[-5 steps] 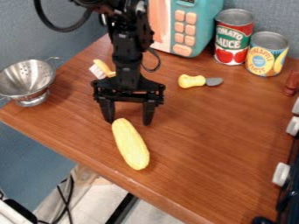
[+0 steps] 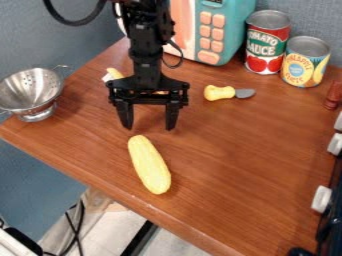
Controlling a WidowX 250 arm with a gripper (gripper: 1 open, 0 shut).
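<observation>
My black gripper hangs above the wooden table, left of centre, its two fingers apart with nothing between them. A yellow toy corn cob lies on the table in front of and below it. A small yellow-handled tool with a grey blade lies to the right of the gripper, and another small yellow-and-white object is partly hidden behind the arm.
A metal colander sits at the left edge. A teal toy microwave, a tomato sauce can and a second can stand at the back. A black appliance with white knobs lines the right edge.
My gripper has risen and shifted slightly back, away from the corn. The objects on the table have not moved.
</observation>
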